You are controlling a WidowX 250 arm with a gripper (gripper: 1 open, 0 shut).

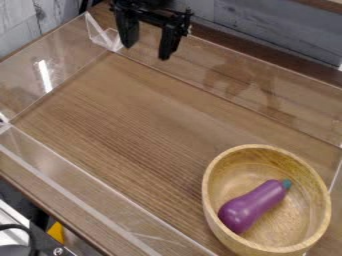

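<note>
A purple eggplant [254,205] lies in a pale yellow bowl [214,190] at the lower right of the camera view. My black gripper [147,40] is high at the back left, above the wooden surface and well apart from the bowl. Its fingers hang downward and stand open, with nothing visible between them.
A clear plastic corner piece stands at the back left, partly behind the gripper. The middle of the wooden surface [134,130] is clear. Walls edge it at the back, and a black cable [16,230] is at the lower left.
</note>
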